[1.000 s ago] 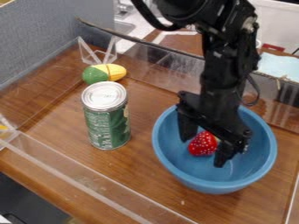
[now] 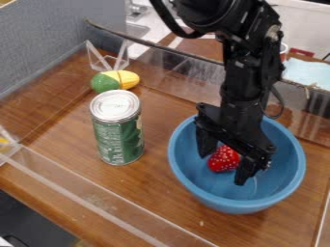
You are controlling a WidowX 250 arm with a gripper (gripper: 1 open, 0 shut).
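A black gripper (image 2: pixel 229 151) reaches down into a blue bowl (image 2: pixel 206 190) on the wooden counter, its fingers around a red strawberry-like object (image 2: pixel 225 161) in the bowl. The fingers stand part-way apart, and whether they touch the red object is unclear, as the gripper partly hides it.
A green-labelled can (image 2: pixel 118 130) stands left of the bowl. Behind it lie a green and yellow object (image 2: pixel 116 79) and a grey wall (image 2: pixel 39 39). A clear barrier runs along the back. The front left of the counter is bare.
The gripper's fingers have shifted slightly around the red object; the bowl and can stay in place.
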